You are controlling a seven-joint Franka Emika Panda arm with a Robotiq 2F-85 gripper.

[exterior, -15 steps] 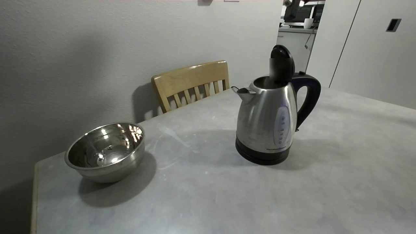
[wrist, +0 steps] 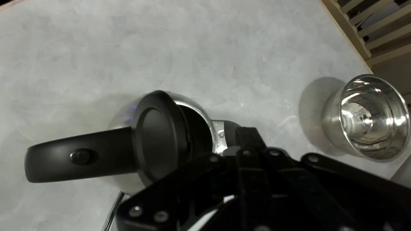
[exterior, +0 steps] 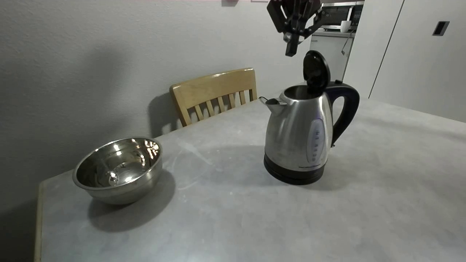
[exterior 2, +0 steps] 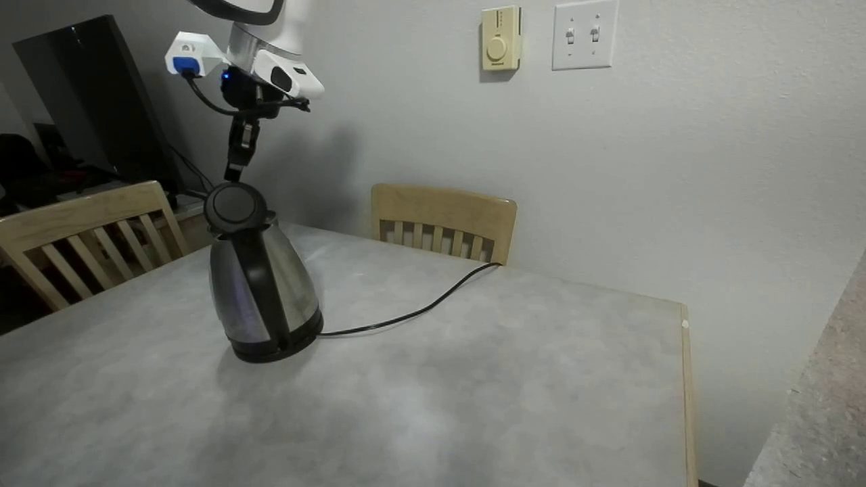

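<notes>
A steel electric kettle (exterior: 292, 131) stands upright on the table, its black lid (exterior: 316, 70) raised on its hinge above the open mouth. In exterior view 1 the spout points left and the black handle (exterior: 349, 107) right. My gripper (exterior: 291, 50) is shut, fingers together and empty, in the air above the kettle's spout side and apart from the lid. Seen from above in the wrist view, the closed fingertips (wrist: 249, 136) appear beside the spout, with the lid (wrist: 158, 142) to their left. A shiny steel bowl (exterior: 124, 170) rests near the table's left end.
A wooden chair (exterior: 216, 91) stands against the far edge of the table (exterior: 231, 227). From the kettle's base a black cord (exterior 2: 422, 310) runs across to that edge. The near part of the table is clear.
My gripper has come from the upper right edge of exterior view 1 leftward and down, over the kettle's spout side. Kettle, lid and bowl have not moved.
</notes>
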